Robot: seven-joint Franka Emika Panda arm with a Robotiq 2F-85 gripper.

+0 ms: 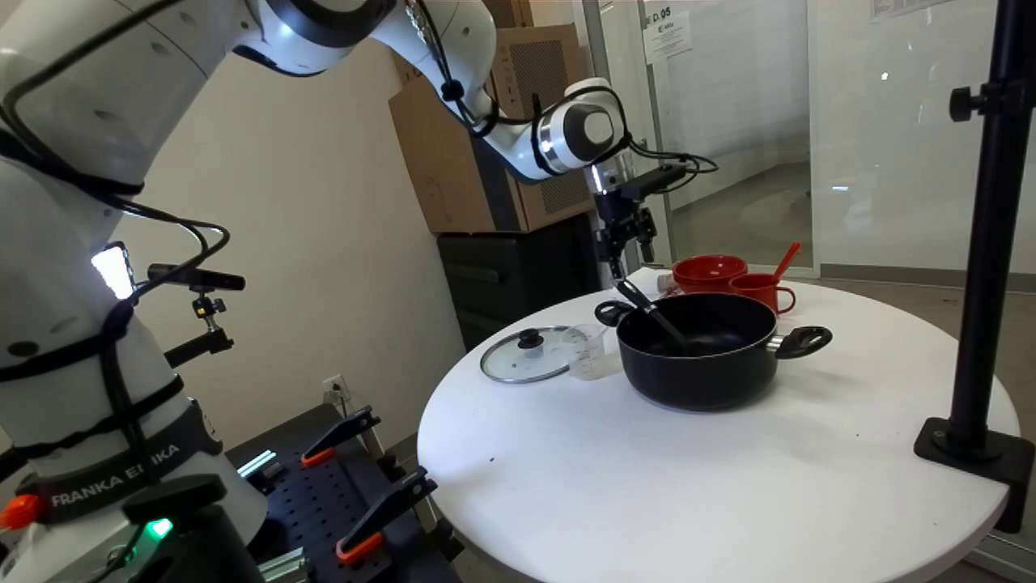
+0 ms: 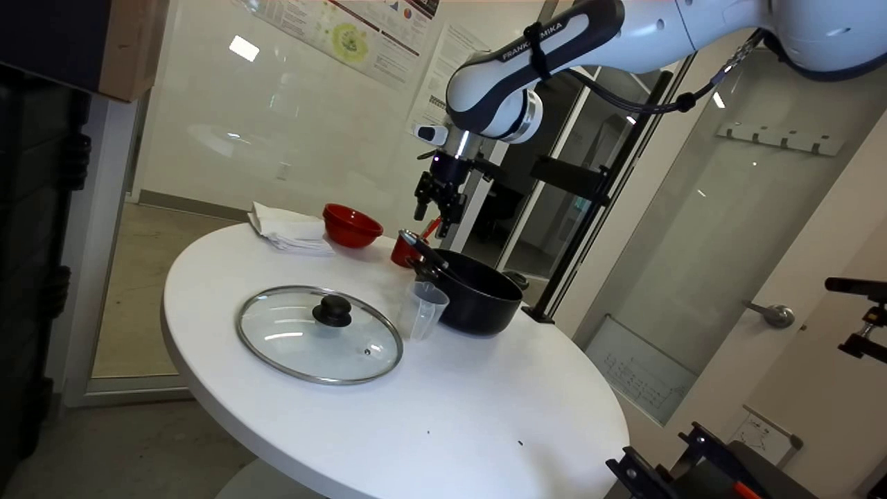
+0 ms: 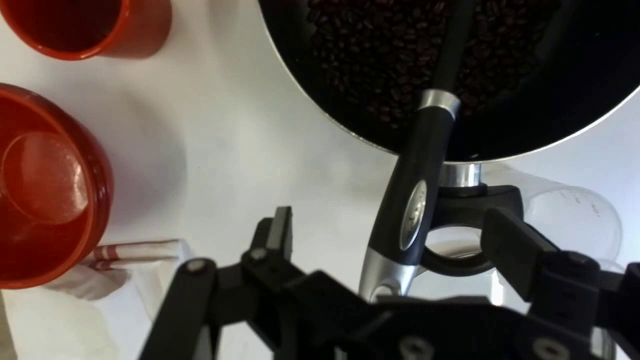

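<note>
A black pot stands on the white table, dark beans on its floor. Across its rim leans a utensil with a black and silver handle; its lower end rests among the beans, and the handle juts out over one pot handle. Above that jutting handle is my gripper, open and pointing down. Its fingers are spread wide in the wrist view, the utensil handle lying below the gap and nothing held. In the second exterior view the gripper hangs close over the handle end.
Beside the pot are a clear plastic cup and a glass lid. A red bowl, a red mug with a red utensil in it, and a folded cloth sit behind. The table's front is clear.
</note>
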